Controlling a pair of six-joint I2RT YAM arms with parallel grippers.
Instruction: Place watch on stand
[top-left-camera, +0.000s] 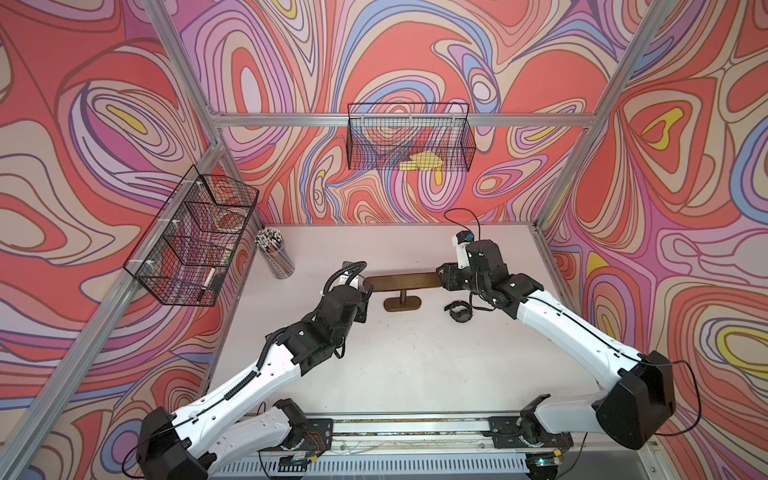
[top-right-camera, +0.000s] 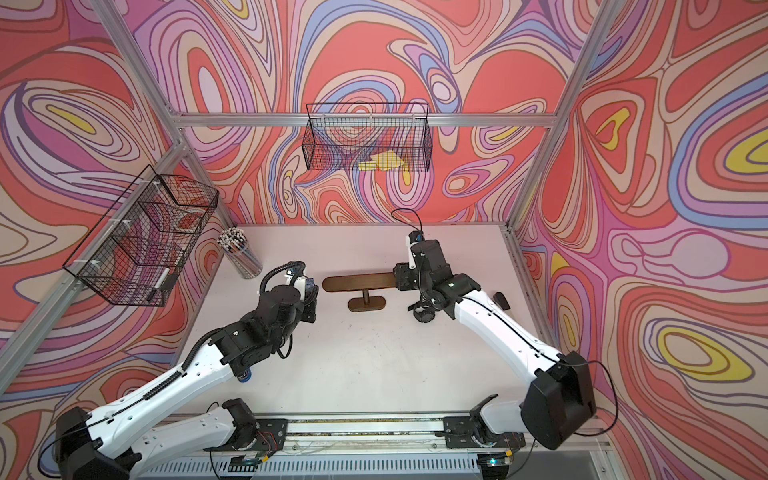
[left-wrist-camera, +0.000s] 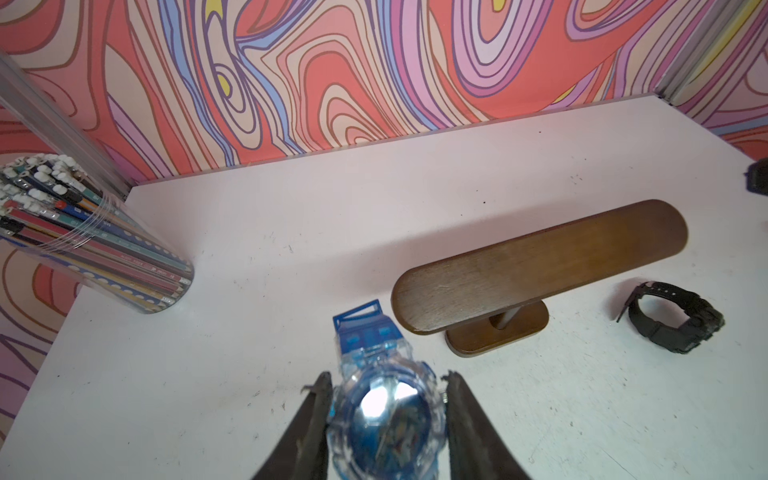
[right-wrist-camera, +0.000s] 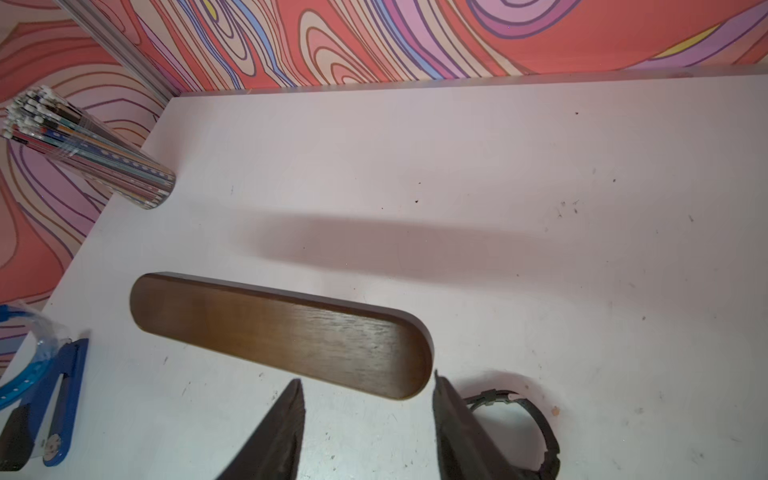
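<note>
A wooden watch stand (left-wrist-camera: 539, 263) (right-wrist-camera: 281, 332) with a long bar on a short post and oval foot stands mid-table. My left gripper is shut on a blue transparent watch (left-wrist-camera: 388, 416), held near the bar's left end. A black watch (left-wrist-camera: 673, 320) (right-wrist-camera: 549, 448) lies on the table in front of the bar's right end. My right gripper is open above that end, its fingers apart with nothing seen between them.
A clear jar of pencils (left-wrist-camera: 104, 248) stands at the back left. Wire baskets (top-left-camera: 409, 140) hang on the back and left frames. The table behind the stand and its front middle are clear. A small dark object (top-right-camera: 501, 301) lies at the right.
</note>
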